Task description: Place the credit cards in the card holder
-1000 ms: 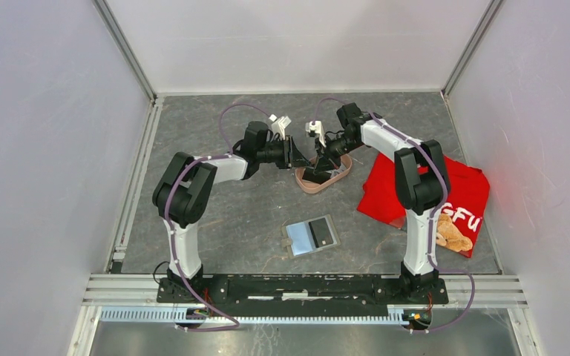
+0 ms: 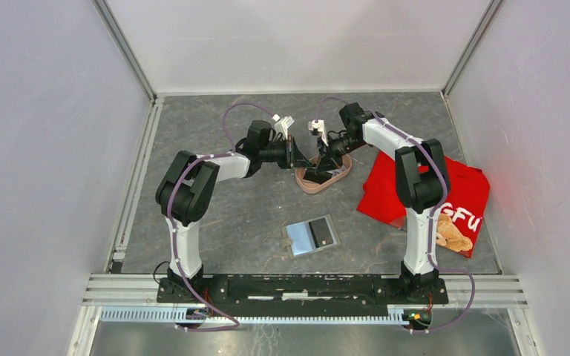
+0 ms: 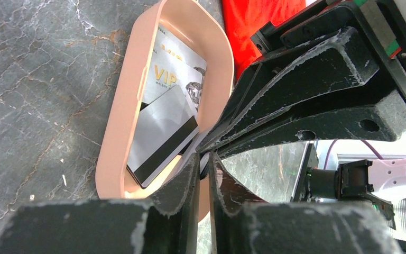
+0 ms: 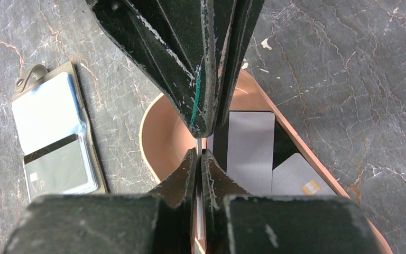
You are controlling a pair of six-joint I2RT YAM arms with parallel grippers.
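Observation:
Over the pink tray (image 2: 313, 188), my two grippers meet tip to tip. My right gripper is shut on a thin card (image 4: 199, 211), seen edge-on in the right wrist view. At that card's end are the tips of my left gripper, slightly open with a narrow gap; whether they touch the card is unclear. Loose cards lie in the tray: silver VIP cards (image 3: 165, 74), a grey card with a black stripe (image 3: 161, 132) and one with a gold chip (image 4: 301, 177). The card holder (image 2: 311, 236) lies flat, nearer the robot base, with a pale panel and a dark one.
A red bag (image 2: 386, 194) with a bear print covers the table at right, partly under the right arm. Bare grey table (image 2: 230, 215) surrounds the card holder and stretches to the left.
Both grippers have shifted very slightly to the right over the tray. The tray, the card holder and the red bag have stayed put.

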